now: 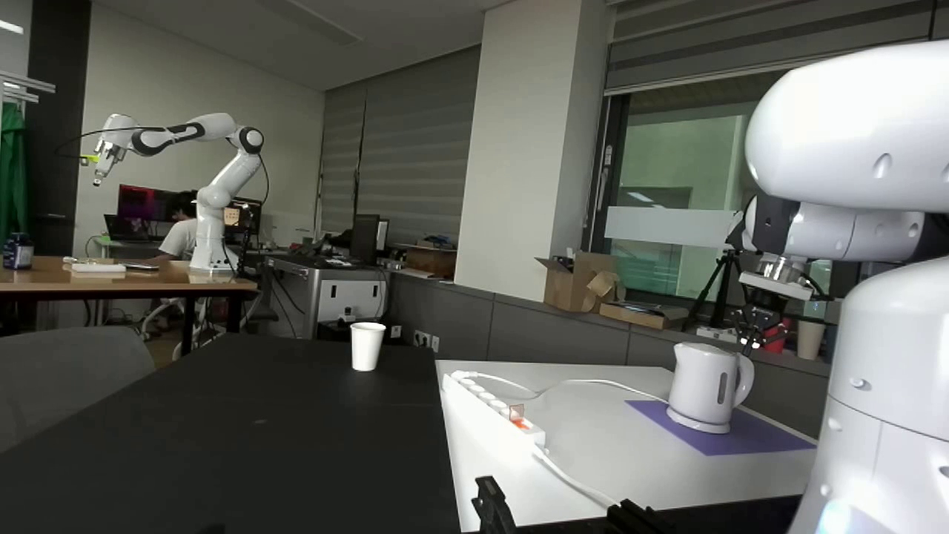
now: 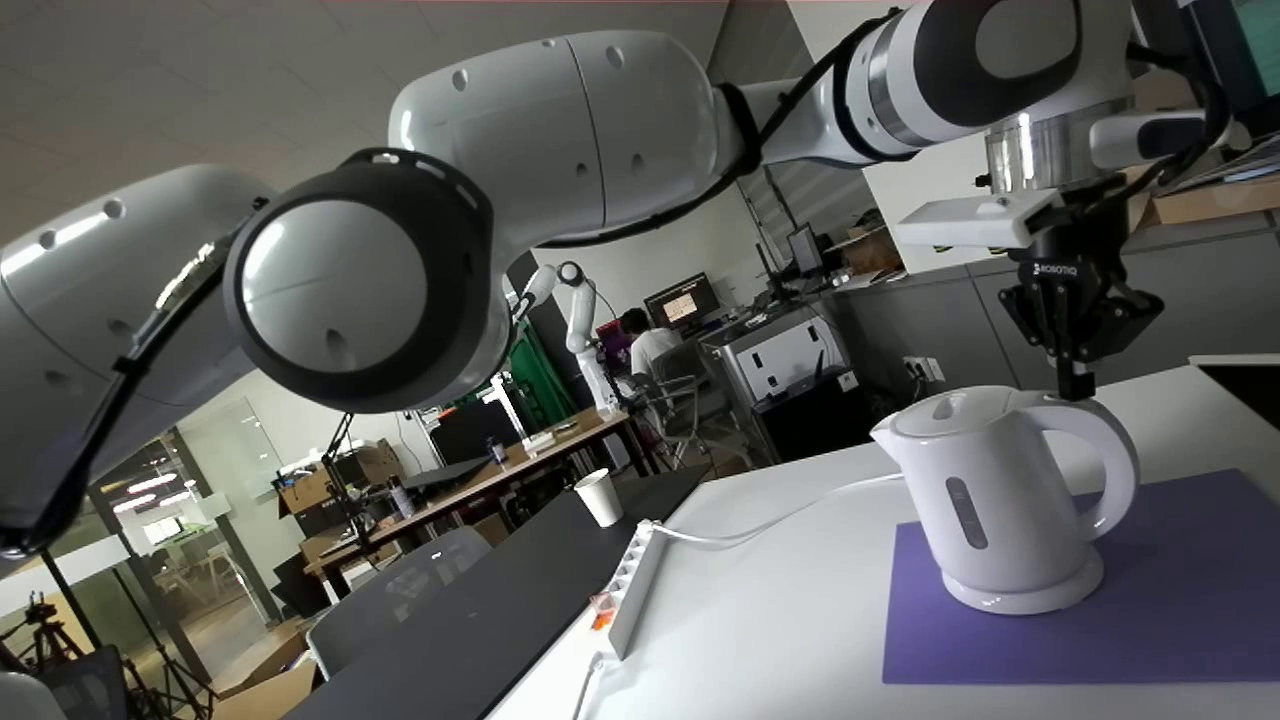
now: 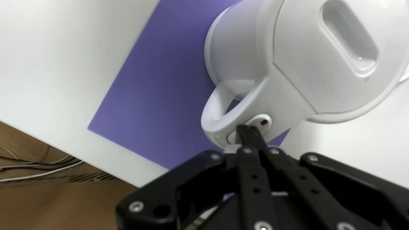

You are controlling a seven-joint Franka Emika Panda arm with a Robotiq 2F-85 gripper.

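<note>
A white electric kettle [image 2: 1002, 492] stands upright on a purple mat [image 2: 1200, 564], its spout to the left and its handle [image 2: 1116, 462] to the right in exterior view 2. My gripper [image 2: 1074, 382] points down at the top of that handle, fingers together. In the wrist view, the black fingertips [image 3: 250, 133] overlap the oval switch [image 3: 263, 122] with a red mark on the handle's top. Part of the switch is hidden by them. They look to be touching or very close; I cannot tell which. Nothing shows between the fingers.
A white power strip [image 1: 494, 402] lies along the left edge of the white table, and a cord runs from it toward the kettle. On the black table [image 1: 267, 418] stands a white paper cup [image 1: 365, 347]. White surface between strip and mat is mostly clear.
</note>
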